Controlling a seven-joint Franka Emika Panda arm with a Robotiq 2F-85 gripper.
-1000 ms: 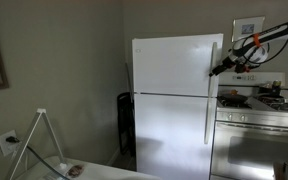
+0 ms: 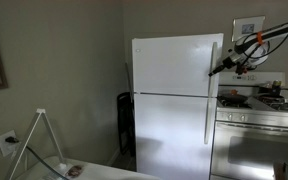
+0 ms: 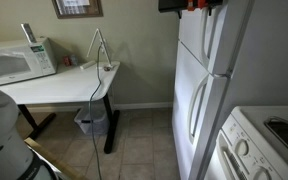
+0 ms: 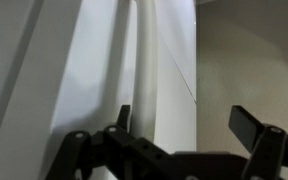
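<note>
The white fridge (image 2: 170,115) has an upper and a lower door, with handles along the right side in exterior view 1. My arm reaches in from the right, and my gripper (image 2: 215,72) is beside the upper door handle (image 2: 216,58). From the wrist, my gripper shows open, its two dark fingers wide apart. A pale handle bar (image 4: 146,65) runs down the view close to the left finger (image 4: 123,116), with a wide gap to the right finger (image 4: 246,128). Whether finger and bar touch I cannot tell. Both doors look shut.
A white stove (image 2: 254,145) with pans on top stands right of the fridge. Across the room are a white table (image 3: 59,88) and a microwave (image 3: 19,60). Tiled floor (image 3: 139,140) in front of the fridge is clear.
The arm shifts only slightly around the upper handle, its gripper staying at about the same spot. The fridge doors show no movement.
</note>
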